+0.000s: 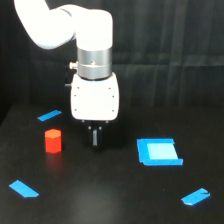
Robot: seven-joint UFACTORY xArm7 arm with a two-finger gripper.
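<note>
A small red block [53, 141] rests on the dark table at the left. To its right, over the table, my gripper [96, 138] points down from the white arm. Its two dark fingers are drawn close together, and nothing shows between them. The block and the fingers stand clearly apart. On the right side of the table lies a pale square [162, 151] framed with blue tape [146, 152].
Strips of blue tape mark the table at back left [49, 115], front left [23, 189] and front right [196, 197]. The front middle is bare. A dark curtain [165, 65] hangs behind.
</note>
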